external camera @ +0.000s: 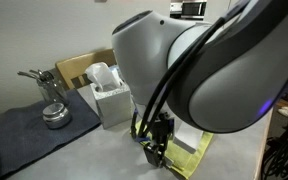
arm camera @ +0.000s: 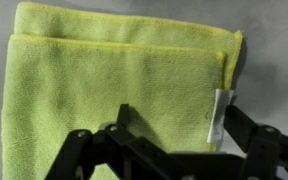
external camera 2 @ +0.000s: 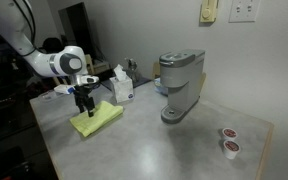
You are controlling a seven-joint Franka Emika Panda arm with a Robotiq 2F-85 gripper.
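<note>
A yellow-green towel (arm camera: 84,95) lies folded on the grey table, its layered far edges and a white tag (arm camera: 219,118) showing in the wrist view. Over it is my gripper, open, one finger above the middle of the cloth and the other by the tag at its right edge. Nothing is visibly held between the fingers. From the side, the gripper (external camera 2: 86,104) hangs low at the towel (external camera 2: 102,120); whether the fingertips touch the fabric I cannot tell. In exterior view 1 the arm covers much of the towel (external camera: 189,160).
Behind the towel stands a white tissue box (external camera: 112,105). A metal pot (external camera: 56,115) and a utensil holder (external camera: 50,88) rest on a dark mat. The grey coffee maker (external camera 2: 181,85) and small cups (external camera 2: 231,148) are farther right. Bare table lies between.
</note>
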